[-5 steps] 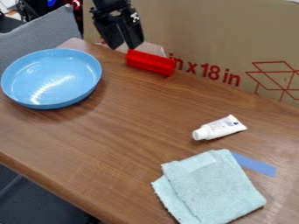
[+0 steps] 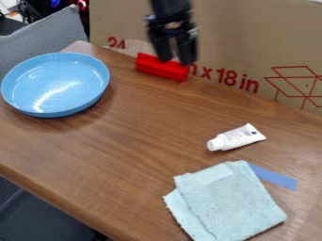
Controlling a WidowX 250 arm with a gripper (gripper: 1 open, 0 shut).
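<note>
My gripper (image 2: 175, 49) is a dark, motion-blurred shape at the top centre, open, hanging above a red oblong object (image 2: 161, 69) at the back of the wooden table, against the cardboard. A blue round plate or shallow bowl (image 2: 56, 83) sits at the left. A white tube (image 2: 235, 137) lies at the right, and a folded pale cyan cloth (image 2: 224, 201) lies at the front right.
A cardboard panel (image 2: 246, 38) with red print stands along the back. A blue strip (image 2: 274, 177) lies beside the cloth. A grey padded item (image 2: 32, 41) is at the back left. The middle of the table (image 2: 138, 141) is clear.
My gripper has moved to the right and slightly down, blurring as it goes. The objects on the table look unmoved.
</note>
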